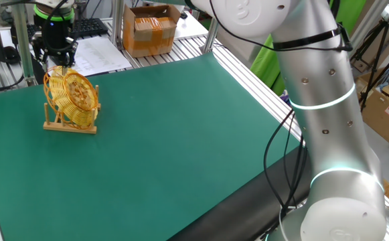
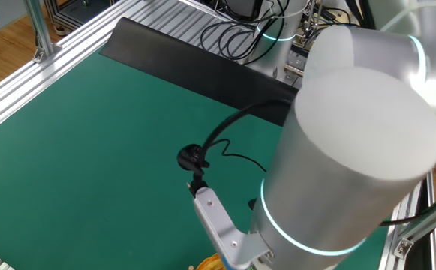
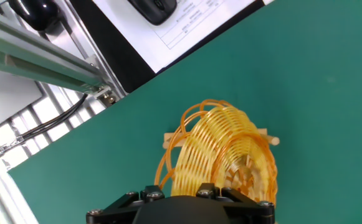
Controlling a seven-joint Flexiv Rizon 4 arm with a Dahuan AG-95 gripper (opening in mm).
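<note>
A yellow wicker basket (image 1: 73,97) with orange rim bands stands on edge in a small wooden rack (image 1: 70,128), at the far left of the green mat. Directly above it, my dark gripper (image 1: 63,67) points down with its fingertips at the basket's top edge. From the wrist, the woven basket (image 3: 221,152) lies just beyond the gripper, whose body covers the fingertips; the rack's wooden bars (image 3: 269,138) poke out at either side. Whether the fingers are closed on the rim is not clear. Only a sliver of basket (image 2: 211,262) appears in the second exterior view.
Behind the mat are a metal frame post (image 3: 50,65), papers (image 1: 100,55), a mouse (image 3: 154,9) and a cardboard box (image 1: 150,31). A black roll (image 2: 195,71) lies along the robot-side edge. The mat's middle and right (image 1: 181,127) are clear.
</note>
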